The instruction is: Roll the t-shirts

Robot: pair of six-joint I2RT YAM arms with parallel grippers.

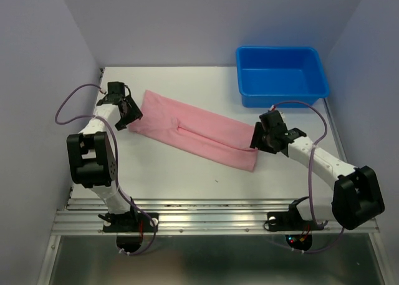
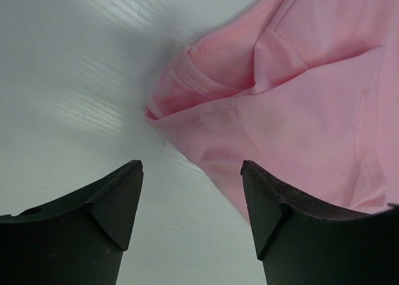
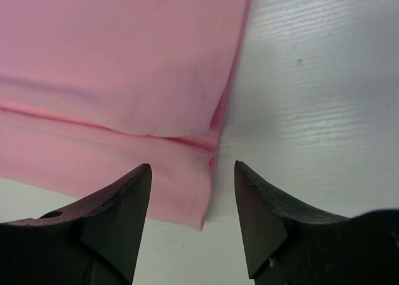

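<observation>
A pink t shirt lies folded into a long strip, slanting from upper left to lower right across the white table. Over its left end hovers my left gripper, open; in the left wrist view a folded corner of the shirt lies ahead of the spread fingers. At the other end, my right gripper stands open. Its wrist view shows the shirt's short end between and beyond the parted fingers, with a fold line running along the strip.
An empty blue bin stands at the back right, near the right wall. Bare white table lies in front of the shirt, and a metal rail runs along the front edge.
</observation>
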